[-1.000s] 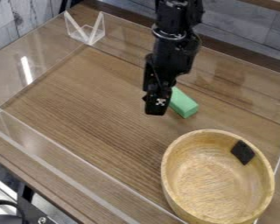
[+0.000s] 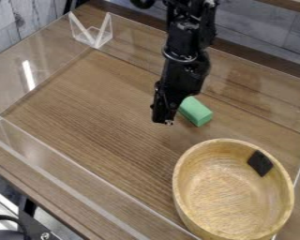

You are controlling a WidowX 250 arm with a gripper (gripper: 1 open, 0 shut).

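My black arm comes down from the top centre of the camera view, with the gripper point(image 2: 163, 114) low over the wooden table, just left of a green block point(image 2: 194, 111). The gripper looks shut; I see nothing held in it, though its dark fingers are hard to make out.
A large tan bowl point(image 2: 231, 204) with a black patch on its inner wall fills the lower right. A clear plastic object point(image 2: 93, 30) stands at the back left. The left and middle of the table point(image 2: 90, 131) are otherwise clear.
The gripper has shifted slightly to the left, away from the green block. The block and bowl are where they were.
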